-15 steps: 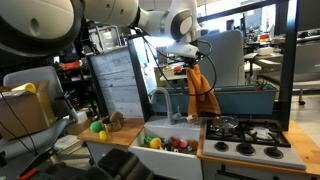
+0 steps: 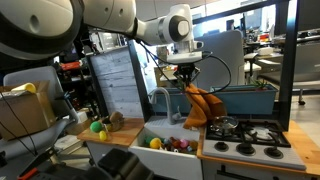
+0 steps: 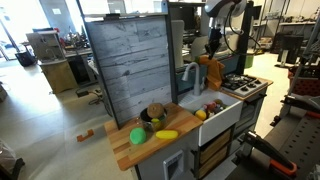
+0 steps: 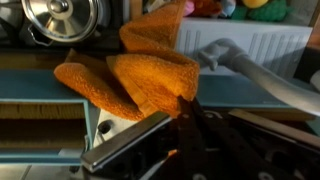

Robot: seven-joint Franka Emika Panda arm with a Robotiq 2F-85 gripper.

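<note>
An orange cloth [image 2: 204,106] hangs from my gripper [image 2: 188,76] beside the sink, its lower part spread toward the pot side of the counter. In the wrist view the cloth [image 4: 155,75] narrows to a pinched end at my gripper, which is shut on it. The rest of it fans out in folds over the counter's back edge. Exterior view 2 shows the same cloth [image 3: 211,72] below the arm, behind the sink. Whether its lower edge rests on the counter is hard to tell.
A white faucet [image 2: 160,94] rises left of the cloth, close to the gripper. The sink [image 2: 150,160] holds several colourful items. A lidded pot [image 2: 224,126] stands right of the cloth, by the stove [image 2: 255,150]. A blue ledge [image 2: 248,103] runs behind.
My gripper has come down, still with the cloth. The cloth hung long and straight before; now it is bunched lower and spread out to the right.
</note>
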